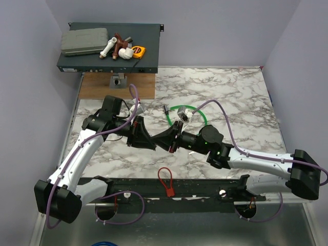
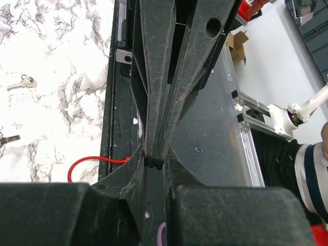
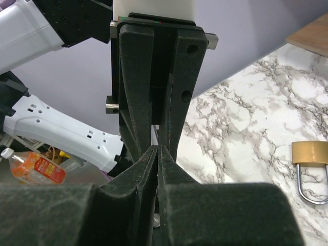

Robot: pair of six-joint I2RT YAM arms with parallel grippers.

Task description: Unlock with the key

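My left gripper (image 1: 146,139) and right gripper (image 1: 164,139) meet tip to tip above the worktop; each wrist view is largely filled by their black fingers, and whether anything is held between them is hidden. In the left wrist view a silver key (image 2: 25,83) and a darker key (image 2: 7,139) lie on the marble. The right wrist view shows a brass padlock (image 3: 309,154) lying on the marble with its shackle toward the front.
A wooden board (image 1: 92,84) and a shelf (image 1: 82,65) with tools stand at the back left. A green loop (image 1: 204,116) lies behind the right arm, a red loop (image 1: 169,190) at the front edge. The back right marble is clear.
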